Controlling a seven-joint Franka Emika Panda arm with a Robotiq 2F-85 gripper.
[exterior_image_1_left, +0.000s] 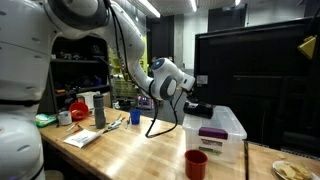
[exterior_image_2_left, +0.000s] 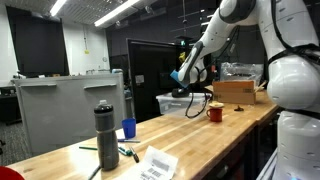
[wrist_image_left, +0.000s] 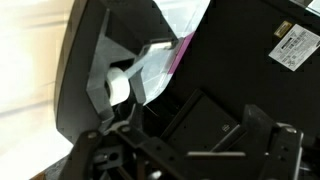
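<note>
My gripper is a dark shape at the end of the arm, over the white translucent bin with a purple latch. In exterior view 2 the bin stands at the far end of the table, the arm reaching above it. Black gripper parts fill the bottom of the wrist view. Beyond them a pale rounded object shows beside a dark edge. What lies between the fingers, and how far apart they are, is too dark to make out.
A red mug stands in front of the bin. A blue cup, a grey bottle and a white paper are farther along the table. Mid-table is bare. A cardboard box stands behind the arm.
</note>
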